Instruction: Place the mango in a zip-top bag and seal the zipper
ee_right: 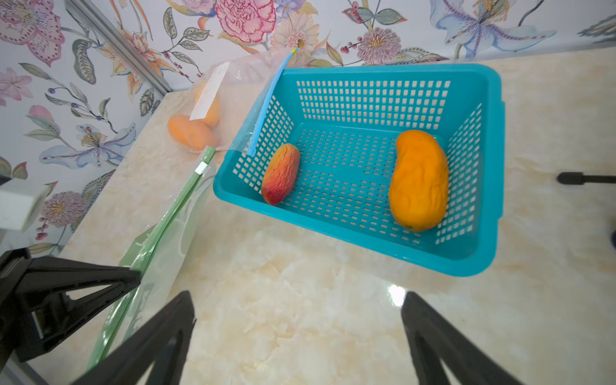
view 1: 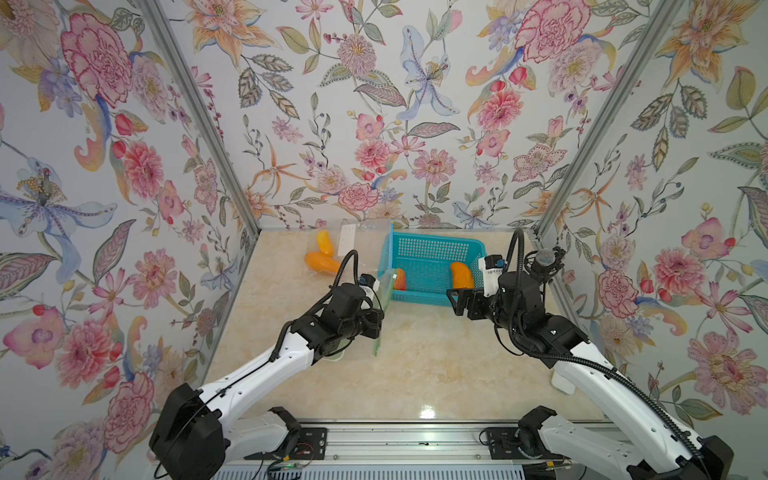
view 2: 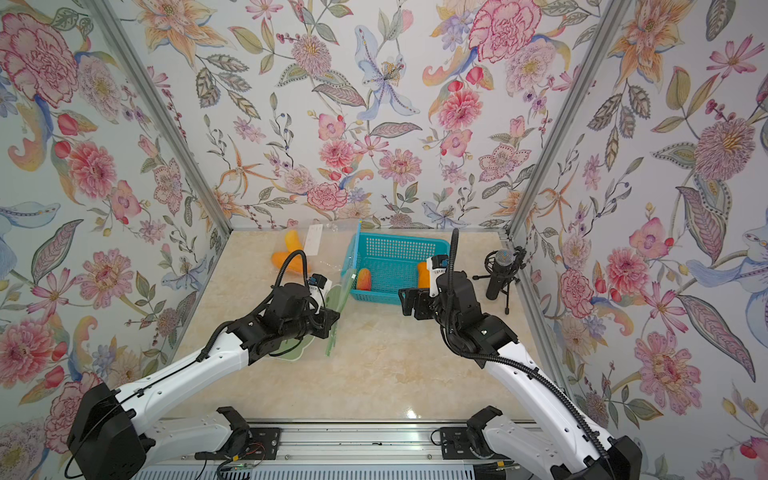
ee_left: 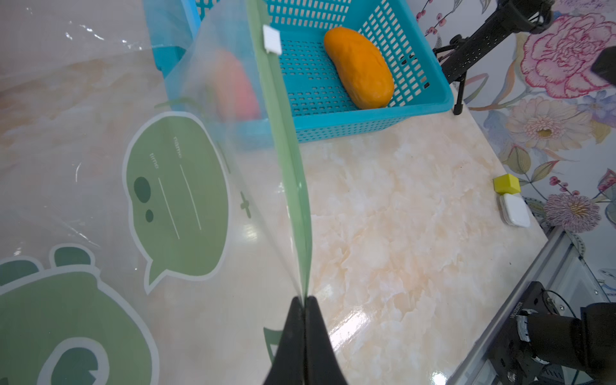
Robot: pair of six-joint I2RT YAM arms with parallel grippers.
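Note:
Clear plastic with green cartoon prints makes up the zip top bag (ee_left: 176,192). Its green zip strip (ee_left: 292,160) runs down to my left gripper, which is shut on that edge and has it lifted off the table. In the right wrist view the left fingers (ee_right: 122,276) meet the strip. Inside the teal basket (ee_right: 359,237) lie a small reddish-orange fruit, mango-like (ee_right: 281,174), at the left and a larger orange fruit (ee_right: 418,183) at the right. My right gripper is open and empty, in front of the basket.
Behind the lifted bag, another clear bag with a blue strip (ee_right: 263,109) leans against the basket and holds orange fruits (ee_right: 192,132). A black stand (view 2: 502,272) is at the back right. The front middle of the table is clear.

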